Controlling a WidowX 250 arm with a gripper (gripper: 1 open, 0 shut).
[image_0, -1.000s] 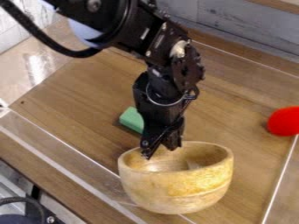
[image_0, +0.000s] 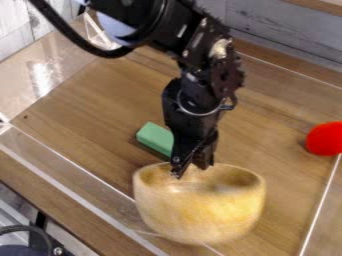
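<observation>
My black gripper (image_0: 190, 160) hangs over the rim of a pale wooden bowl (image_0: 201, 210) at the lower middle, its fingertips at the bowl's back left edge, shut with nothing visible between them. The bowl's inside is washed out and hard to make out. A green block (image_0: 158, 137) lies on the wooden table just behind the bowl, partly hidden by the gripper.
A red object (image_0: 323, 139) sits at the right edge of the table. The left part of the table is clear. A wall (image_0: 267, 25) runs along the back, and a rail borders the near left edge.
My gripper has moved a little to the right and up.
</observation>
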